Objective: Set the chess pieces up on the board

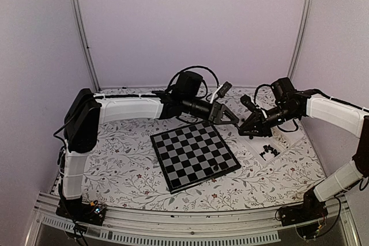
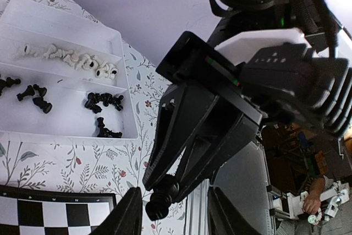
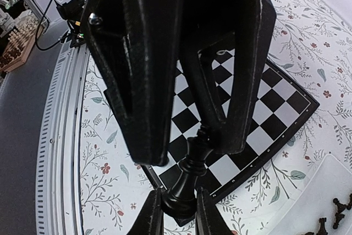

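A black chess piece (image 3: 181, 193) is between my two grippers, which meet in the air right of the board. In the right wrist view its base sits between the fingertips of my right gripper; its upper part reaches the fingers of my left gripper (image 1: 229, 120). In the left wrist view the piece appears at the other gripper's tips, just beyond my left fingertips. Whether either grips firmly is unclear. The checkered board (image 1: 193, 154) holds one dark piece near its right corner. A white tray (image 2: 66, 125) holds black and white pieces in separate compartments.
The floral tabletop (image 1: 115, 159) is clear left of the board and in front of it. Pale walls stand at the back and both sides. The table's front rail (image 1: 190, 217) runs along the near edge.
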